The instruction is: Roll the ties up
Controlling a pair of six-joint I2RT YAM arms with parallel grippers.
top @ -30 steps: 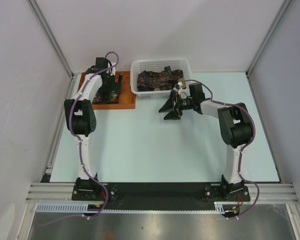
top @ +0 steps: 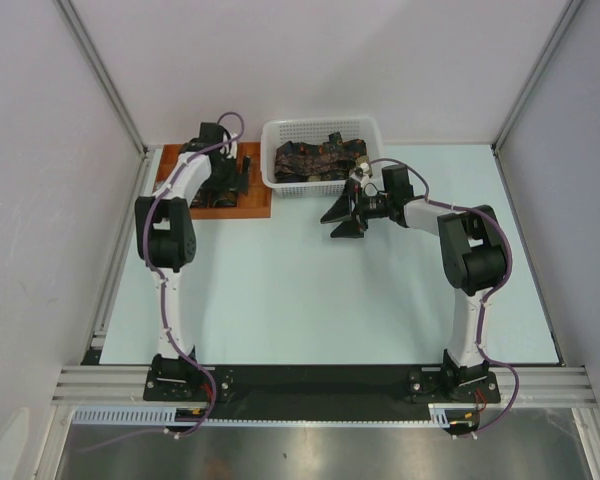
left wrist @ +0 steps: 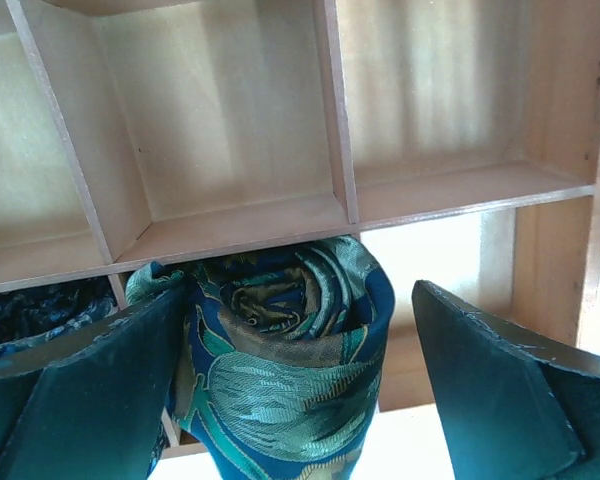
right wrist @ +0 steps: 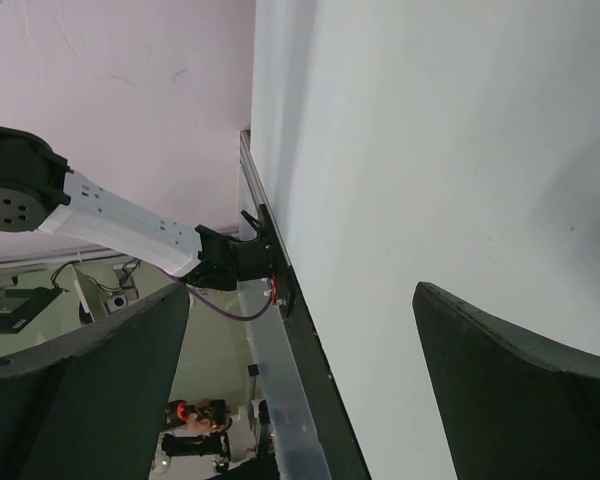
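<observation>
A rolled tie [left wrist: 290, 400] with a blue, green and gold leaf pattern fills the lower middle of the left wrist view, its spiral end facing up. It is at the front row of the brown divided box [left wrist: 260, 235]; how deep it sits is hard to tell. My left gripper is open around the roll, the left finger against or very near it and the right finger clearly apart. Another dark tie [left wrist: 40, 315] lies in the compartment to the left. My right gripper [top: 329, 226] stands open and empty over the table, below the white basket [top: 267, 155].
Several dark patterned ties [top: 320, 160] lie in the basket at the back. Bare compartments show in the box's far row, and one front compartment [left wrist: 440, 260] right of the roll looks empty. The middle and front of the white table [top: 290, 290] are clear.
Over the box, my left arm has shifted a little to the right and towards the front. The right gripper has moved slightly right.
</observation>
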